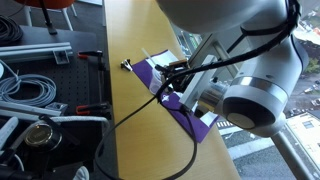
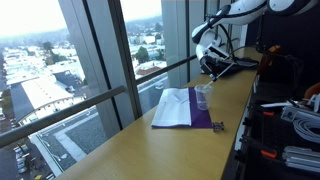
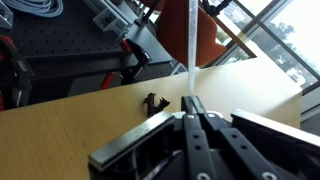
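Note:
A thin whitish stick (image 3: 193,45) rises from between my fingertips in the wrist view, where my gripper is shut on it. From exterior view 1 the gripper (image 1: 172,72) is over the purple cloth (image 1: 181,117), with the stick pointing off to the upper left. A clear cup (image 2: 203,97) stands on the purple cloth (image 2: 204,119) beside white paper (image 2: 172,108) in exterior view 2. What is inside the cup is too small to tell.
A small dark metal object (image 2: 218,126) lies on the wooden table near the cloth. A black cart (image 1: 65,85) with coiled cable adjoins the table. Tall windows line the other side. The table's near end (image 2: 150,160) is bare.

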